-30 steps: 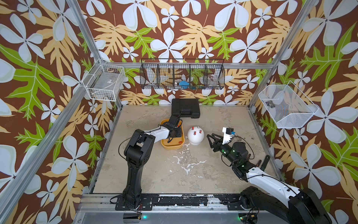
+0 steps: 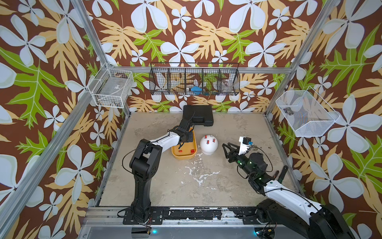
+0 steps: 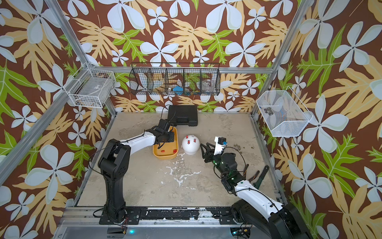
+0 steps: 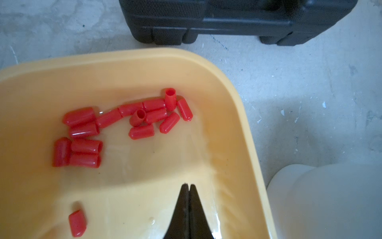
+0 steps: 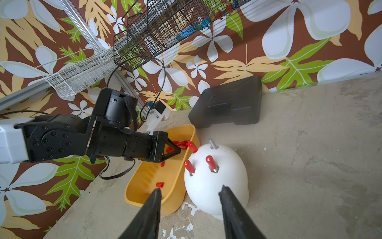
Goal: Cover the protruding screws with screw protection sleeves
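Observation:
An orange bin (image 2: 183, 156) holds many red sleeves (image 4: 82, 146), clustered along one end, with stray ones (image 4: 77, 222) apart. My left gripper is over the bin, shut, nothing visible between its fingers. Right of the bin sits a white dome (image 5: 216, 185) with protruding screws: red sleeves (image 5: 210, 161) cover three, and a bare metal screw (image 5: 213, 144) shows at the back. My right gripper stands open and empty to the right of the dome.
A black case (image 2: 197, 115) lies behind the bin and dome. Wire baskets (image 2: 194, 79) hang on the back and side rails above. The table (image 2: 191, 191) is clear in front; dark tools lie at its right edge.
The right arm is nearly still, having moved very slightly right since a second ago.

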